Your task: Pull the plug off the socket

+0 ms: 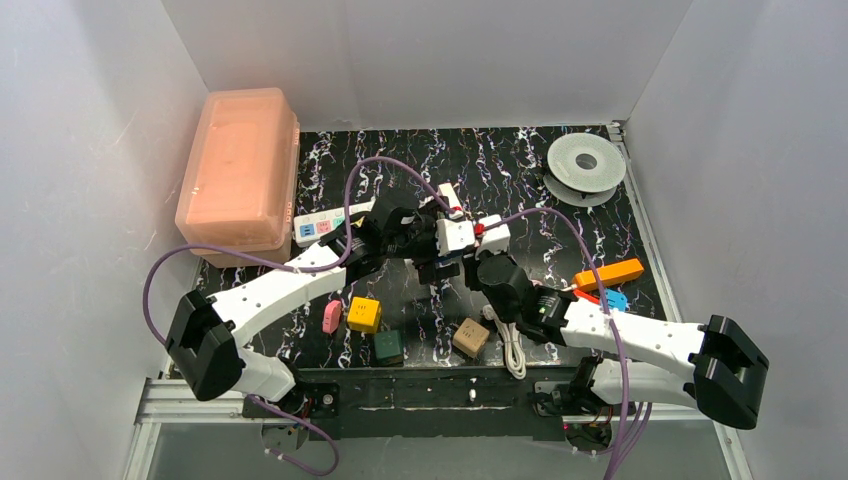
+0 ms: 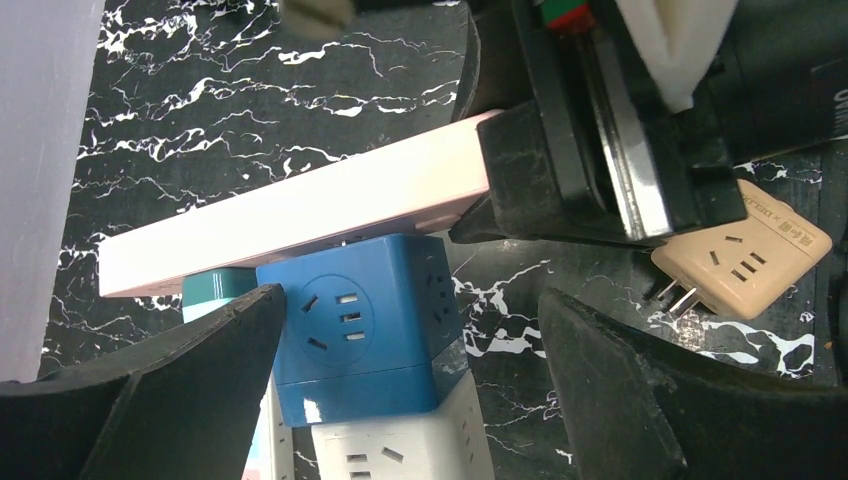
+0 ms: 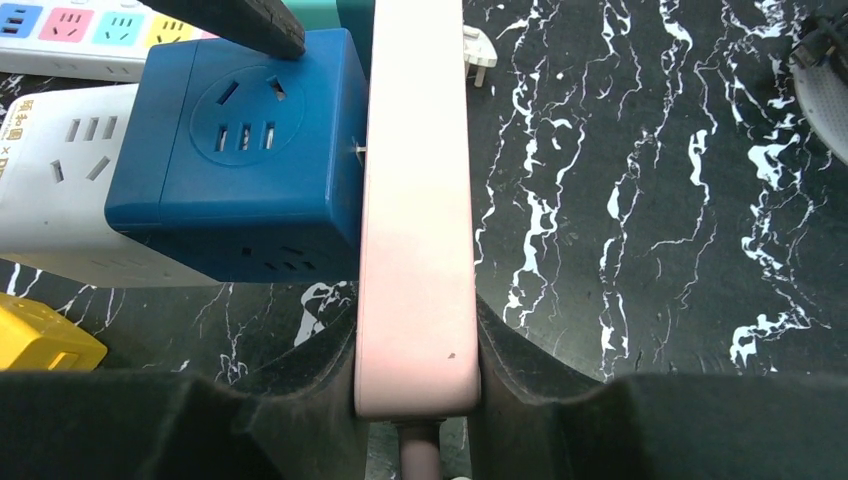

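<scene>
My right gripper is shut on a long pale pink bar (image 3: pixel 415 200), which lies along the side of a blue cube socket (image 3: pixel 240 150); a small metal prong shows between them. In the left wrist view the pink bar (image 2: pixel 290 200) runs behind the blue socket (image 2: pixel 350 330), which sits against a white socket (image 2: pixel 400 450). My left gripper is open, its fingers either side of the blue and white sockets. In the top view both grippers crowd together at the centre, largely hiding the sockets.
A power strip (image 1: pixel 316 226), orange box (image 1: pixel 237 170), yellow cube (image 1: pixel 364 314), green cube (image 1: pixel 388 347), beige adapter (image 2: pixel 740 255), coiled white cable (image 1: pixel 512 350), orange bar (image 1: pixel 610 275) and spool (image 1: pixel 585 163) surround the work area. The back centre is fairly clear.
</scene>
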